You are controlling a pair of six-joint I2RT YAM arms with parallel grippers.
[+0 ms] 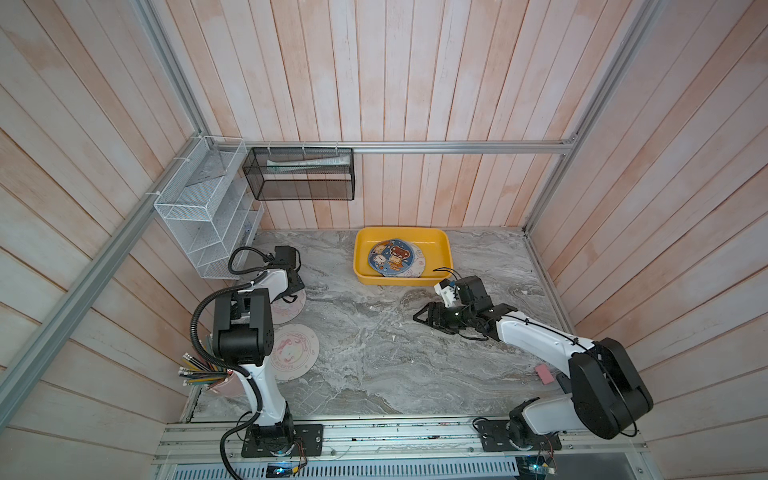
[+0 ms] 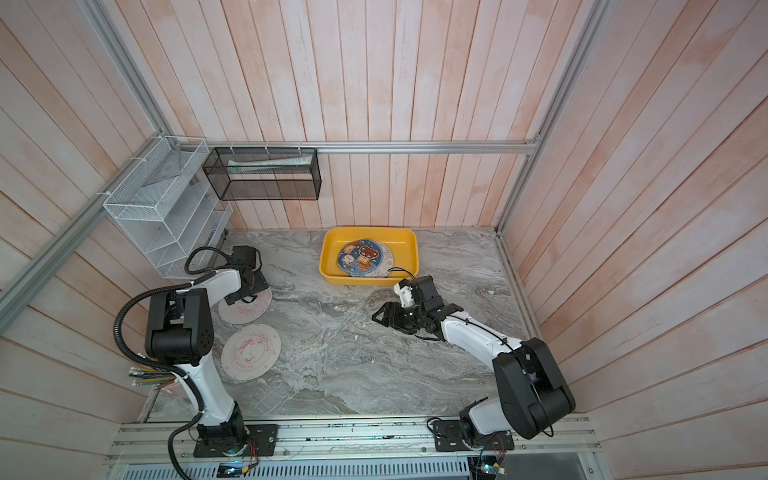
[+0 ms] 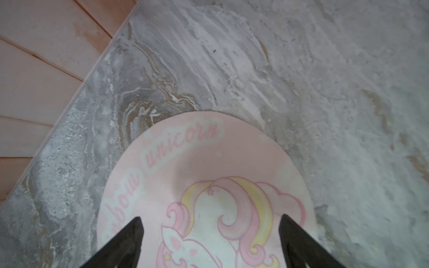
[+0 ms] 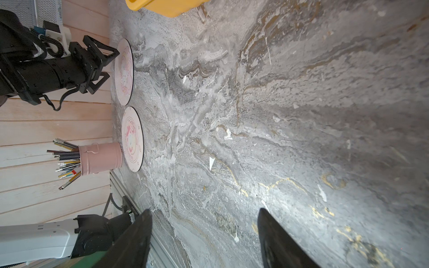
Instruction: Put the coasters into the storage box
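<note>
A pale pink unicorn coaster lies flat below my left gripper, which is open with nothing between its fingers. Part of that coaster is covered by the left arm in the top left view. Nearer the front edge lies a second pink coaster, clear of the gripper. The yellow storage box stands at the back middle. Inside it, a blue bear coaster overlaps a paler coaster. My right gripper hangs open and empty over the table, in front of the box.
A pink cup of pencils stands at the left near the front. White wire shelves rise at the back left, and a black wire basket hangs on the back wall. The table's middle is bare.
</note>
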